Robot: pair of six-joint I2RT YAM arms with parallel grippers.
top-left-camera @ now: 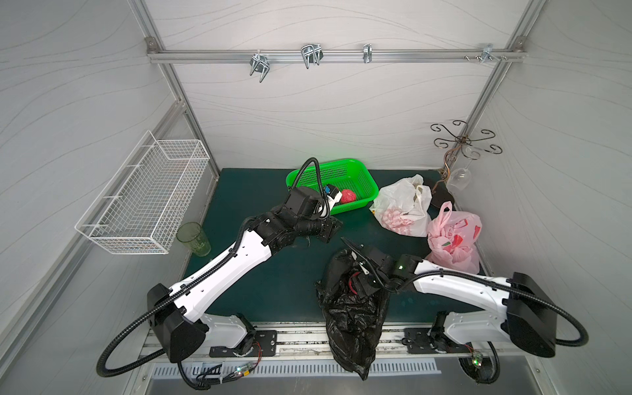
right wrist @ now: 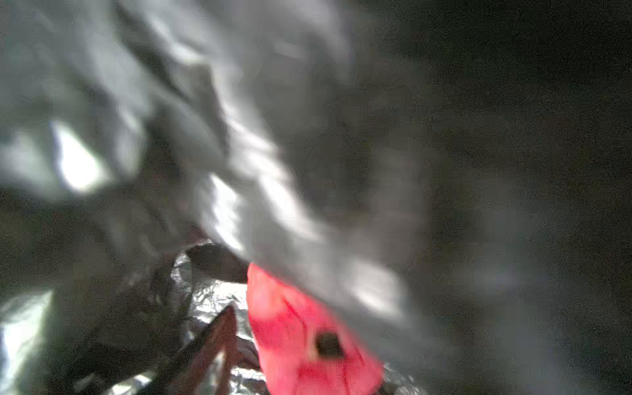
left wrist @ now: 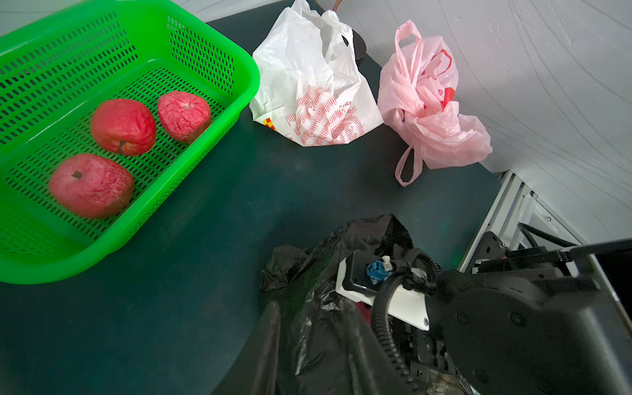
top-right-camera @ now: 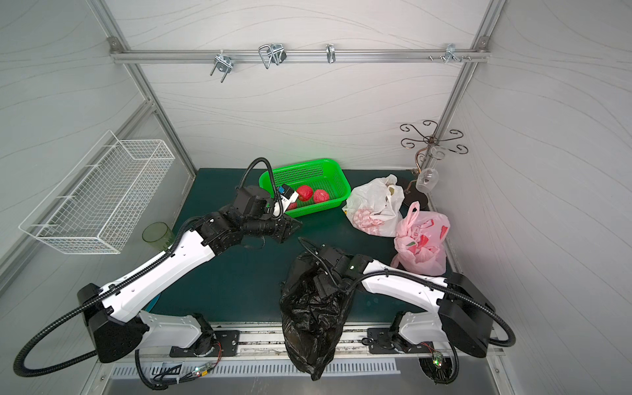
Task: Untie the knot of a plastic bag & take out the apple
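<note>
A black plastic bag (top-left-camera: 349,329) lies crumpled from mid-table over the front edge. My right gripper (top-left-camera: 362,279) is down in its upper part; in the right wrist view a red apple (right wrist: 302,342) shows inside, near a finger, with much blurred black plastic, so whether it is held is unclear. My left gripper hangs in front of the green basket, fingers apart. A green basket (left wrist: 237,105) holds several red apples (left wrist: 123,128).
A white bag (top-left-camera: 398,204) and a pink bag (top-left-camera: 454,243) lie at the right, near a metal stand. A glass (top-left-camera: 193,238) and wire basket (top-left-camera: 144,197) are at the left. The left middle of the table is clear.
</note>
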